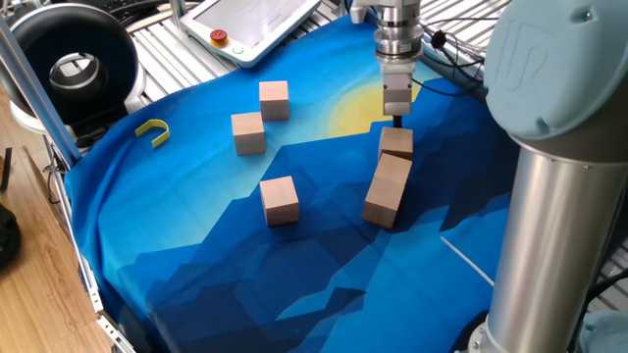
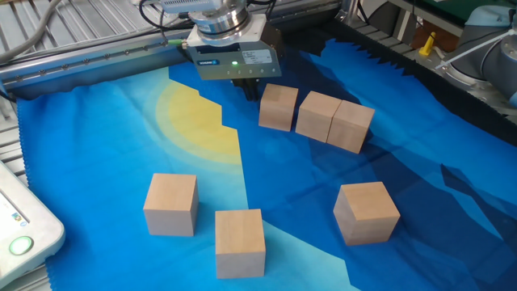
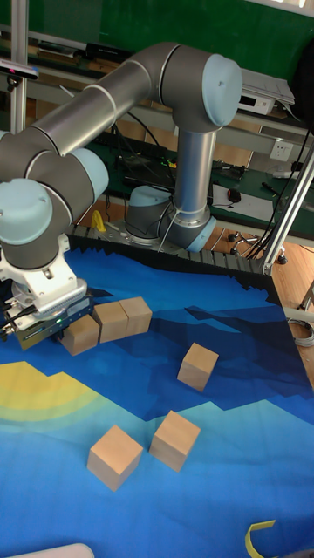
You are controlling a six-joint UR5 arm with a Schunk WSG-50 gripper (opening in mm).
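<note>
Three wooden cubes form a rough row: an end cube [image 2: 276, 109], a middle cube [image 2: 317, 117] and a far-end cube [image 2: 351, 127]. The last two touch, turned at an angle to the end cube, with a narrow gap showing beside it in the second view. My gripper [image 2: 246, 89] is low beside the end cube, its dark fingers close together and shut, with nothing seen between them. In the first view the fingertips [image 1: 396, 122] are just behind the end cube [image 1: 396, 142]; whether they touch it I cannot tell.
Three loose cubes stand apart from the row: one [image 2: 366, 213] on the dark blue, two [image 2: 171, 205] [image 2: 240, 244] on the lighter cloth. A yellow curved piece [image 1: 154, 131] lies near the cloth's left edge. A teach pendant [image 1: 250, 29] sits at the back.
</note>
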